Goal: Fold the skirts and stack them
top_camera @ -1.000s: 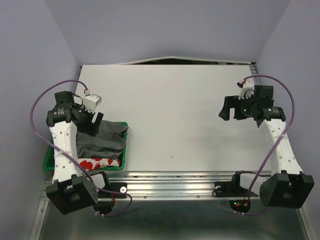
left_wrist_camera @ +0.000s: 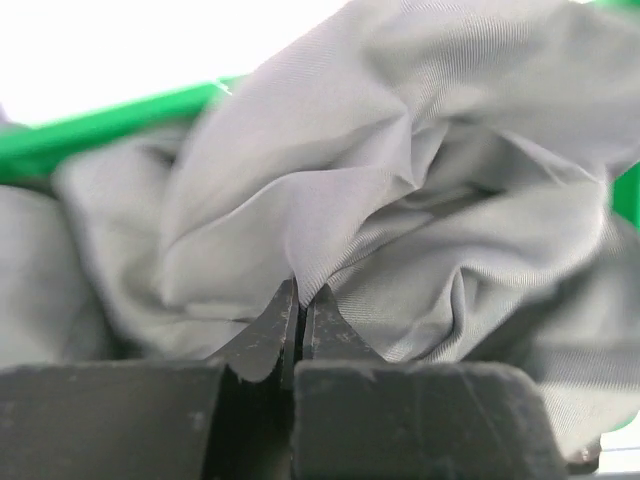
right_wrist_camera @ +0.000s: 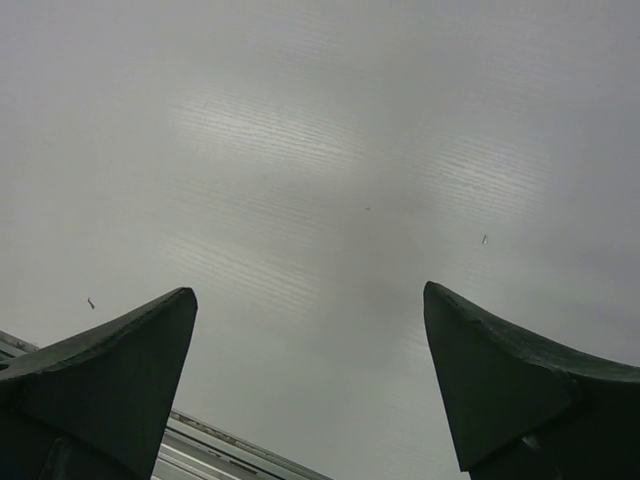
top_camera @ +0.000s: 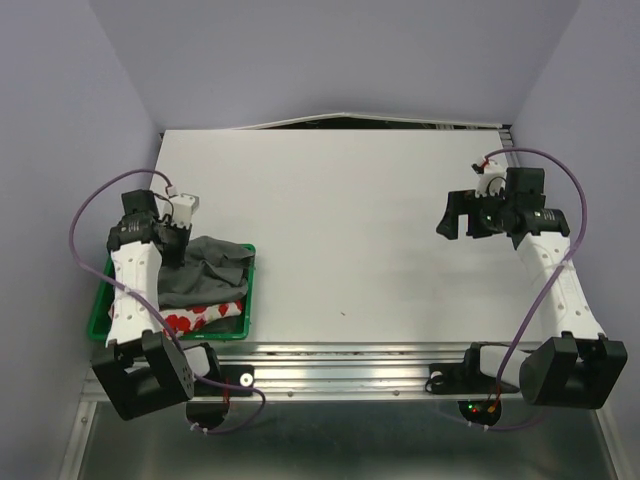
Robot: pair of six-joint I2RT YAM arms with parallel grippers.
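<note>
Crumpled grey fabric (top_camera: 206,275) (left_wrist_camera: 480,250) lies in a green basket (top_camera: 247,310) (left_wrist_camera: 100,130) at the table's left, over a white cloth with red spots (top_camera: 195,318). My left gripper (top_camera: 176,255) is shut on a pinched ridge of the grey fabric, inside the basket. My right gripper (top_camera: 460,212) hangs open over the right side of the table, bare white surface beneath it in the right wrist view.
The white table top (top_camera: 340,230) is clear across the middle and right. A metal rail (top_camera: 340,365) runs along the front edge, and grey walls enclose the back and sides.
My left gripper has come down onto the grey fabric and shut on it, having been open earlier. The right arm is almost unmoved.
</note>
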